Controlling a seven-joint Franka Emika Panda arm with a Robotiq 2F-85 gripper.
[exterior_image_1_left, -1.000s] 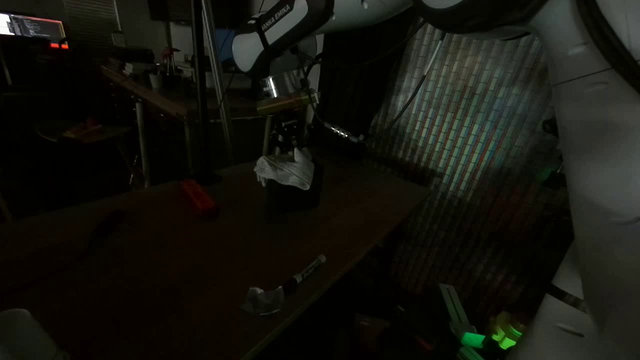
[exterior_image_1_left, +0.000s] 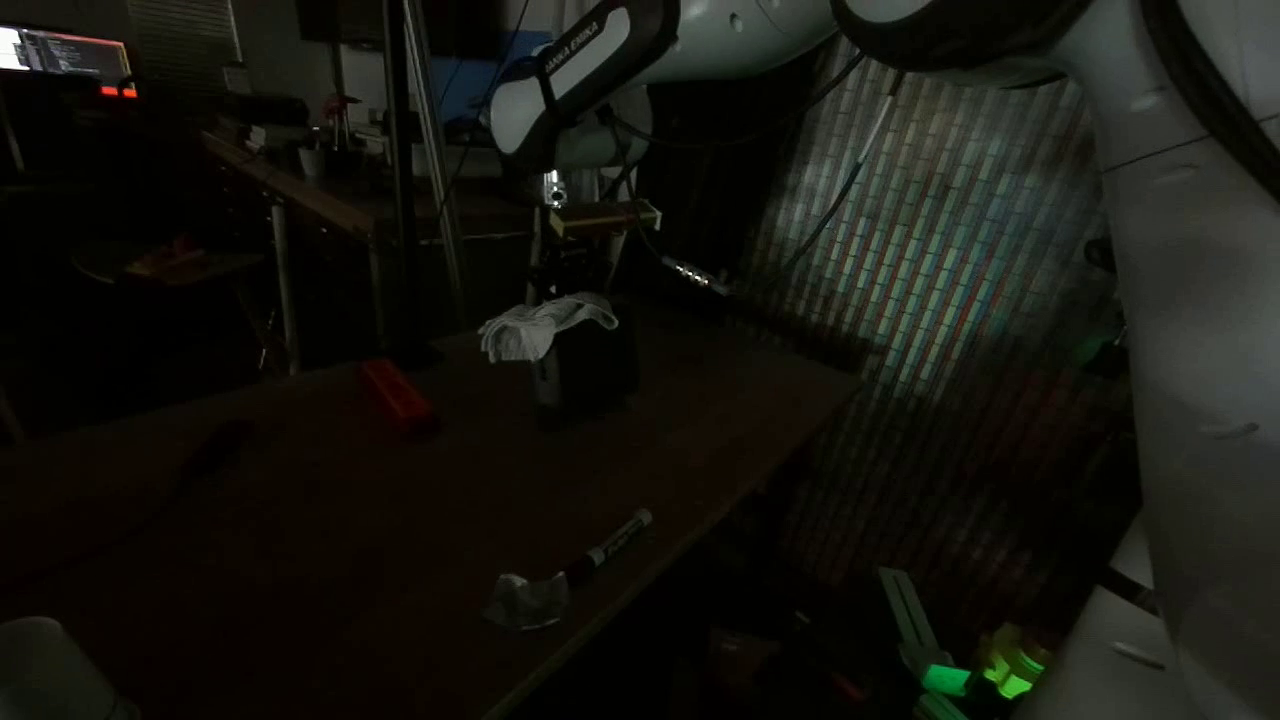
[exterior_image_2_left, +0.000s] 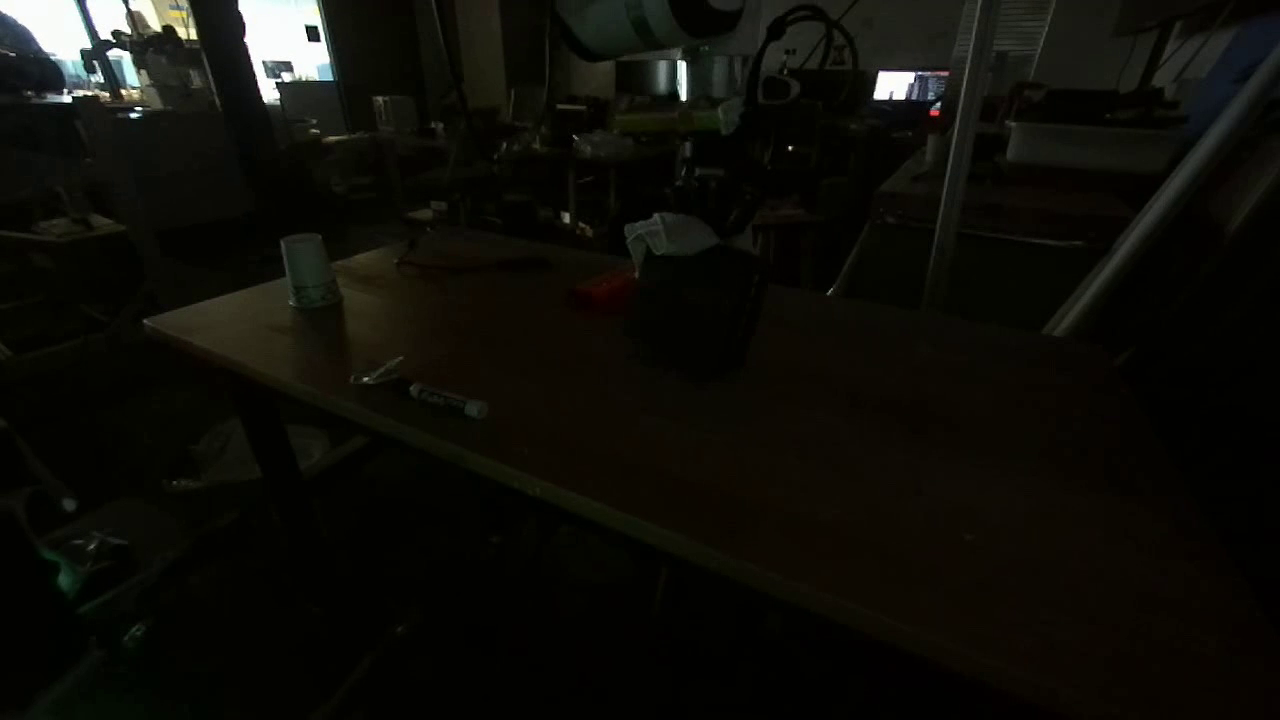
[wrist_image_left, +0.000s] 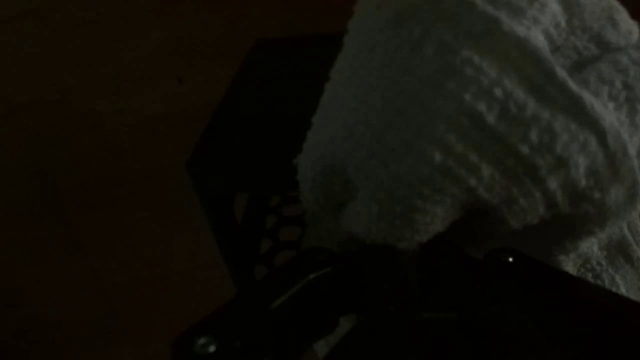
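A whitish-grey cloth (exterior_image_1_left: 542, 329) lies draped over the top of a black box (exterior_image_1_left: 590, 374) at the back of the table. In exterior view 2 the cloth (exterior_image_2_left: 674, 234) covers the upper left of the box (exterior_image_2_left: 696, 314). My gripper is right at the cloth (wrist_image_left: 456, 120), its dark fingers against the fabric's near edge. Whether fabric is pinched between them is lost in the dark. Part of the box (wrist_image_left: 270, 102), with a perforated wall, shows left of the cloth.
A red block (exterior_image_1_left: 396, 396) lies left of the box. Near the front edge are a marker (exterior_image_1_left: 612, 542) and a crumpled clear wrapper (exterior_image_1_left: 528, 600). A pale cup (exterior_image_2_left: 310, 271) stands at the table's far left in exterior view 2.
In exterior view 1, the cloth has shifted left and up, baring more of the box's front. The wrist has turned, and the arm's end has moved slightly right.
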